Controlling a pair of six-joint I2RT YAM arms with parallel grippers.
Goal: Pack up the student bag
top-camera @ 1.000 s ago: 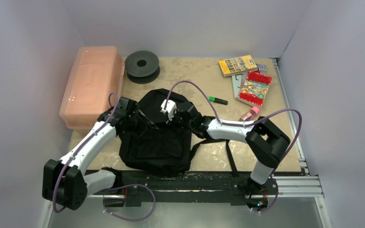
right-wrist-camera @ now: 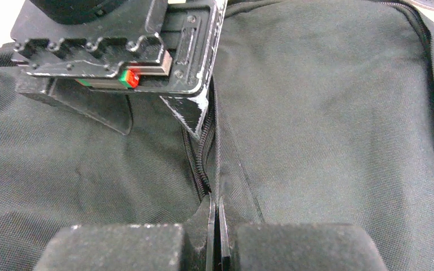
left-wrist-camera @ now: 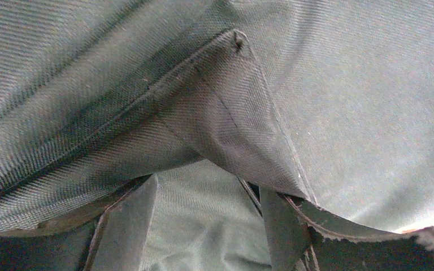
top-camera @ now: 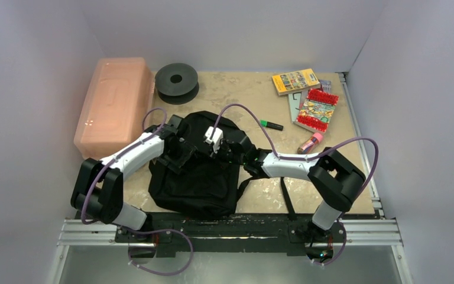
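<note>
The black bag lies on the table with its opening edge running under both grippers. In the right wrist view, a raised fabric edge with a zipper leads into my right gripper, which is shut on that thin edge. Beside it, my left gripper stands open over the bag. A folded flap of bag cloth hangs close above the left fingertips in the left wrist view, and bag fabric shows between the spread fingers. The bag's inside is mostly hidden.
At the right lie a yellow book, a red-edged notebook, a green-capped marker and a pink-capped bottle. A black spool and an orange bin stand at the back left. The back middle table is clear.
My left arm has moved to the right and toward the middle of the bag, closer to the right gripper. The right gripper has shifted only slightly right.
</note>
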